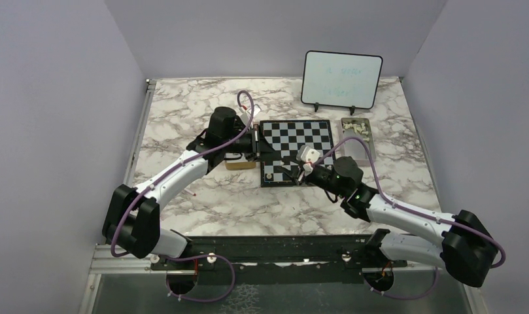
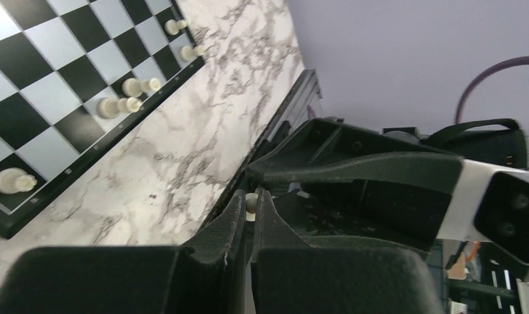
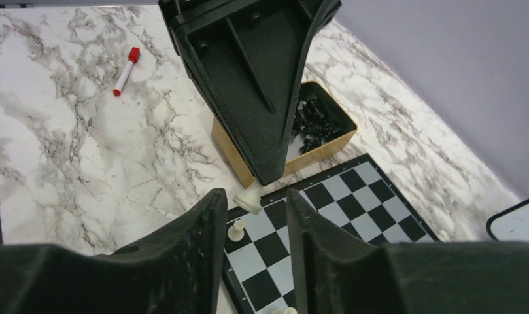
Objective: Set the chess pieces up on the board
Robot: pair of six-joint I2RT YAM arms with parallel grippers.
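Note:
My left gripper is shut on a white chess piece [image 3: 248, 199], whose wide base hangs below the fingertips in the right wrist view. My right gripper stands open, its fingers spread on either side of that piece and apart from it. Both grippers meet above the near-left part of the chessboard [image 1: 301, 136]. Along the board's near edge in the left wrist view stand several white pieces, among them a corner piece [image 2: 14, 180] and a taller one [image 2: 118, 107]. The held piece's upper part is hidden.
A tan box [image 3: 330, 145] with black pieces stands left of the board. A grey bin [image 1: 358, 127] with white pieces is on the right. A whiteboard [image 1: 342, 78] stands behind, and a red-capped marker [image 3: 125, 72] lies on the table at left.

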